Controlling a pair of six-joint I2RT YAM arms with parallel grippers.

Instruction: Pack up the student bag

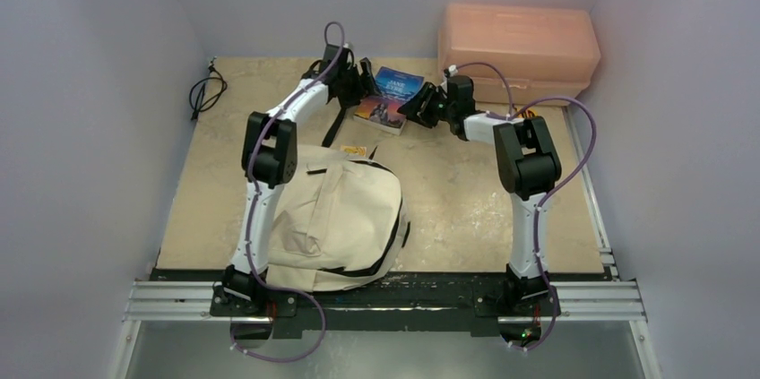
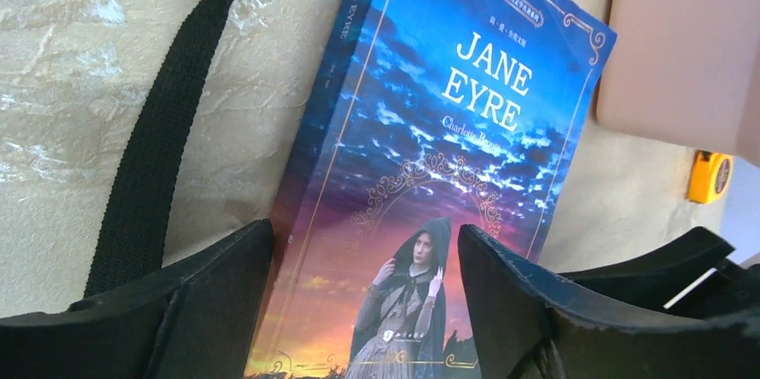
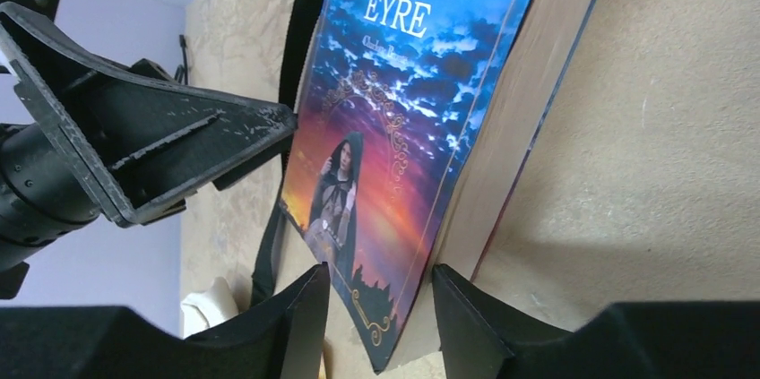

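A Jane Eyre book point(image 1: 387, 99) lies at the back middle of the table, its front cover lifted slightly off the pages in the right wrist view. My left gripper is at its spine side, fingers apart, one beside the spine and the other over the cover. My right gripper is at the opposite long edge, fingers part open around the lower corner, one near the page edge. The cream bag point(image 1: 332, 218) lies at the front left with its black strap point(image 2: 152, 155) running along the book's left.
A pink case point(image 1: 518, 38) stands at the back right, with an orange tape measure point(image 2: 710, 177) beside it. A coiled black cable point(image 1: 202, 97) lies at the far left. The right front of the table is bare.
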